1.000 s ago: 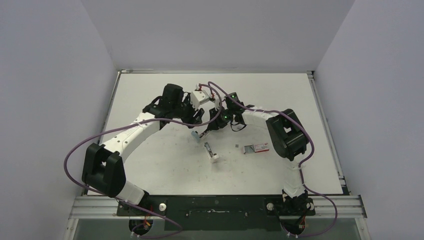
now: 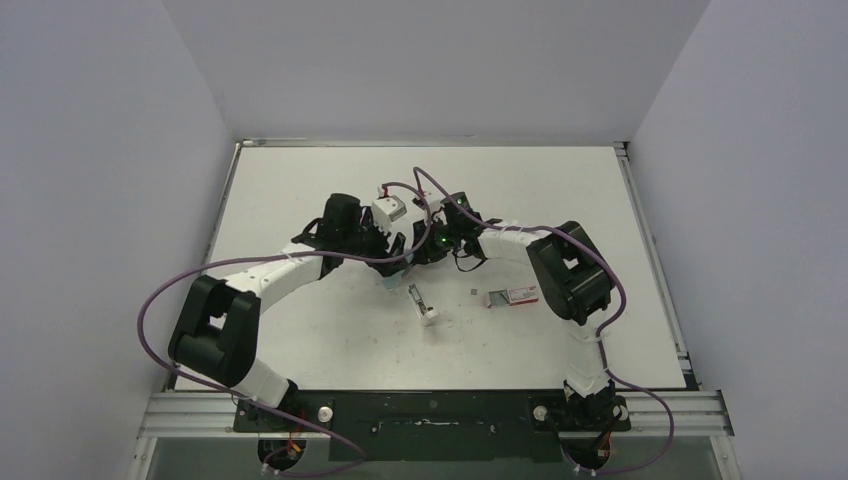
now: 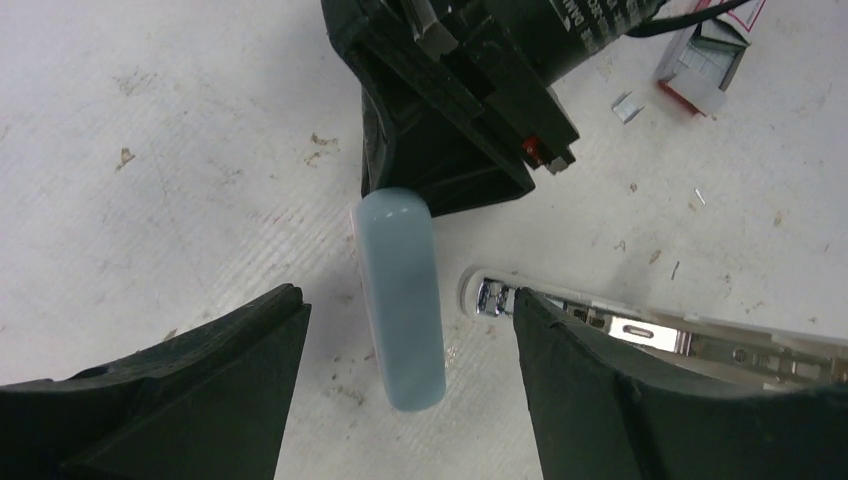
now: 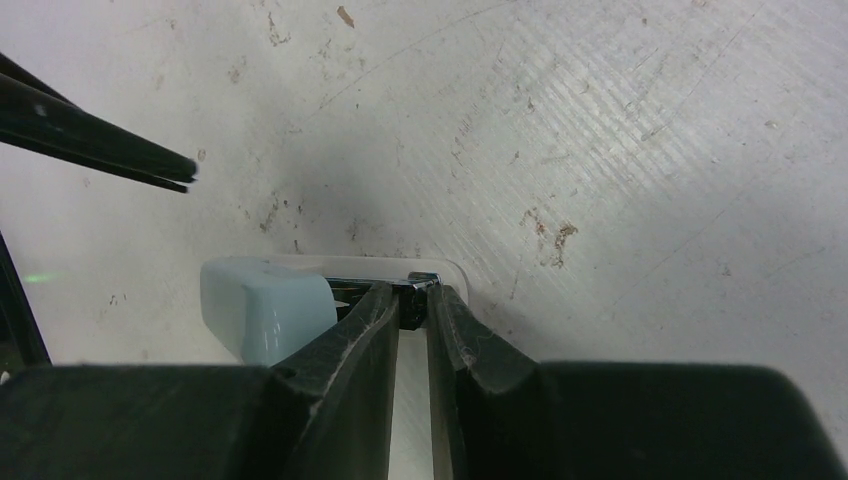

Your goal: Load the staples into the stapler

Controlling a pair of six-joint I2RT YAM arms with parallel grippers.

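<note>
A pale blue stapler piece is held up off the table by my right gripper, with a metal channel beside it in the right wrist view. My right gripper has its fingertips close together at that channel's metal end, gripping it. My left gripper is open above the blue piece, its fingers either side of it. A white-ended part with a metal rail (image 3: 640, 334) lies apart, to the right of the blue piece in the left wrist view.
An open staple box (image 2: 520, 296) lies on the right of the table, with a small staple piece (image 3: 626, 108) near it. The table's back and outer areas are clear. Purple cables arch over both arms.
My left gripper has moved toward the front of the table, coming down over the blue piece. The right arm has shifted slightly left over the last second.
</note>
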